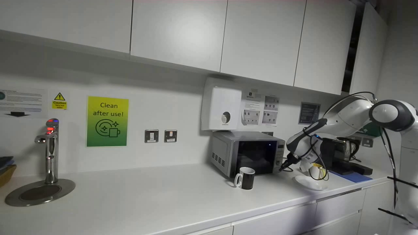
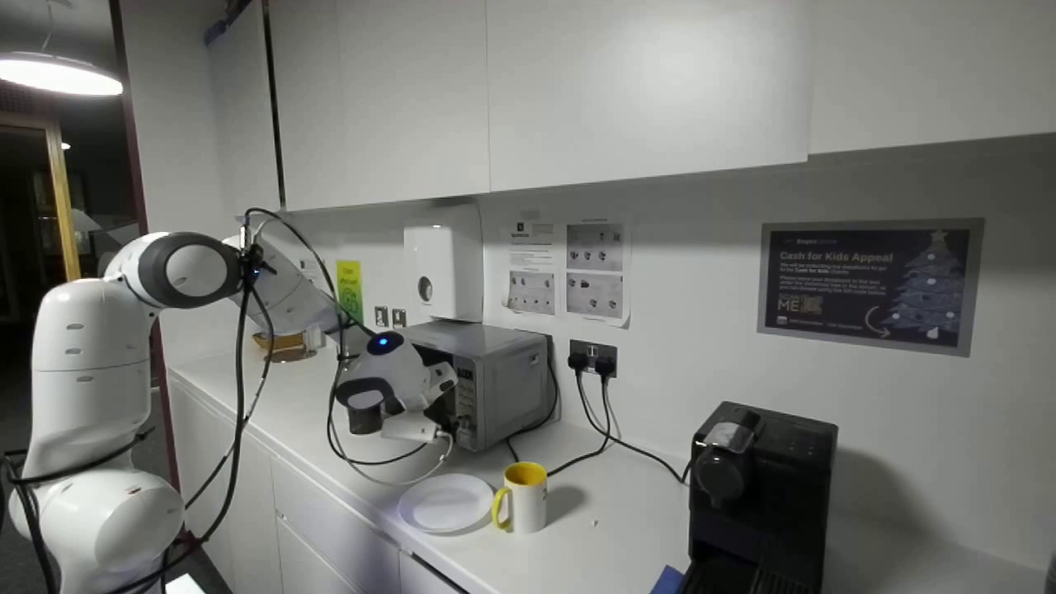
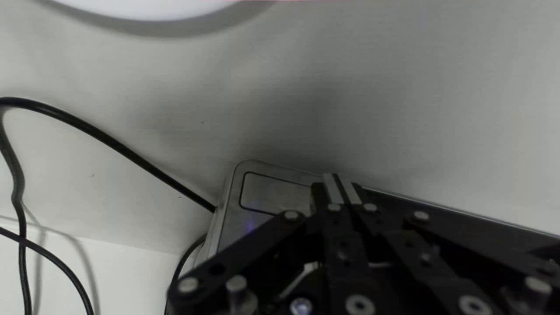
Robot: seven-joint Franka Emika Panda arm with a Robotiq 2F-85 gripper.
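Observation:
My gripper point(image 1: 281, 168) is at the front right corner of the silver microwave point(image 1: 245, 136), near its control panel. In the wrist view the two fingers of my gripper are together, with nothing seen between them. They overlap the microwave's front point(image 3: 275, 191) near the boundary of the panel and dark door; whether they touch it I cannot tell. The microwave door point(image 1: 255, 157) looks closed. From the other exterior side, the arm's hand hides the fingers beside the microwave point(image 2: 505, 381).
A black-and-white mug point(image 1: 247, 179) stands before the microwave. A white plate point(image 2: 447, 503) and a yellow-handled mug point(image 2: 530, 502) sit close to the arm. Black cables point(image 3: 110, 141) run behind. A coffee machine point(image 2: 762, 495) is farther along; the counter left of the microwave is mostly clear.

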